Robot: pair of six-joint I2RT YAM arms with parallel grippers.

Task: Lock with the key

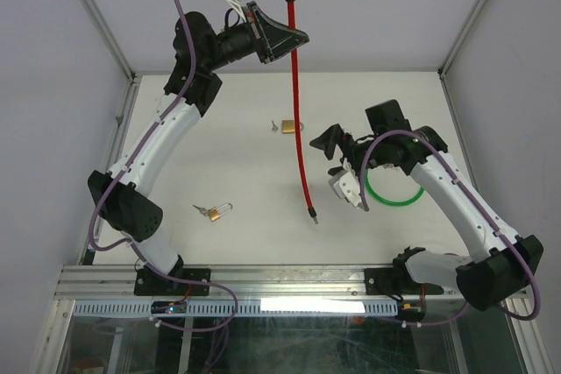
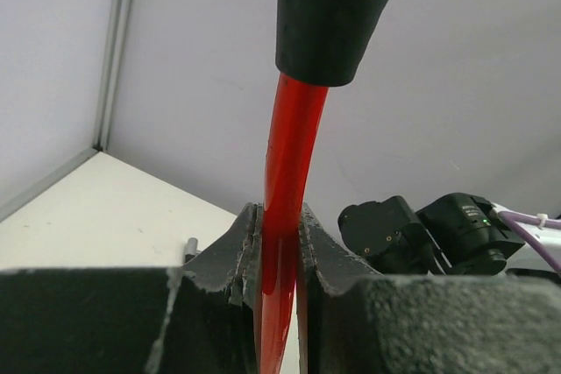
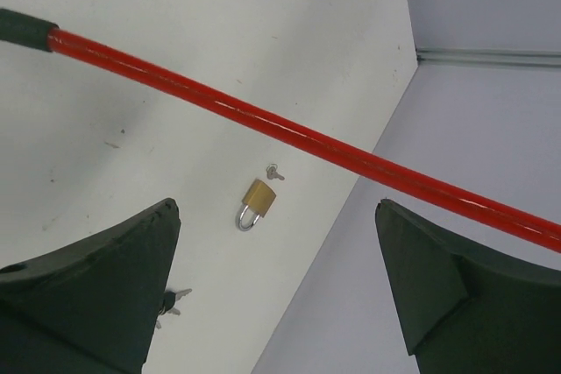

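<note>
A long red rod or cable lock [image 1: 298,120] with dark end sleeves and metal tips hangs from my left gripper [image 1: 285,32], raised at the upper middle; that gripper is shut on it, as the left wrist view also shows [image 2: 280,164]. My right gripper stands open at the right of the hanging red piece, which crosses above its fingertips in the right wrist view [image 3: 219,102], apparently not held.
A brass padlock [image 1: 288,127] and a small key [image 1: 274,126] lie at the back middle. Another padlock with keys [image 1: 213,214] lies front left. A green loop [image 1: 394,201] lies under the right arm.
</note>
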